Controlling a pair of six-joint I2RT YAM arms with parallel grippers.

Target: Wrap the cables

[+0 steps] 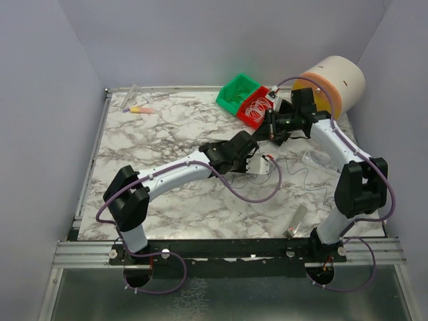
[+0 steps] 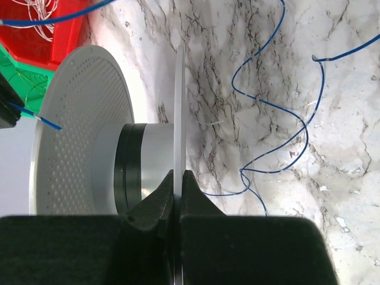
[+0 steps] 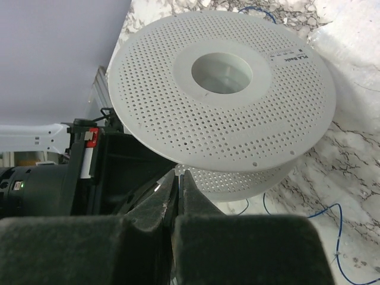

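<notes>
My left gripper is shut on the thin flange of a grey spool [image 2: 83, 142], which it holds above the marble table. In the top view the spool [image 1: 259, 165] shows as a pale tilted piece at the left gripper's tip. A loose blue cable [image 2: 279, 110] lies in curves on the table. In the left wrist view, a blue cable's end [image 2: 50, 123] pokes out from a black fingertip [image 2: 7, 107] of the other gripper, beside the spool's outer face. My right gripper is shut close to the spool's flanges; its own view shows the loose cable on the table.
Red bin [image 1: 255, 107] with white cable inside and green bin [image 1: 237, 92] stand just behind the grippers. A large cream cylinder [image 1: 336, 79] is at the back right. A clear plastic bag [image 1: 319, 160] and a pale bar [image 1: 295, 221] lie to the right. The left side of the table is mostly clear.
</notes>
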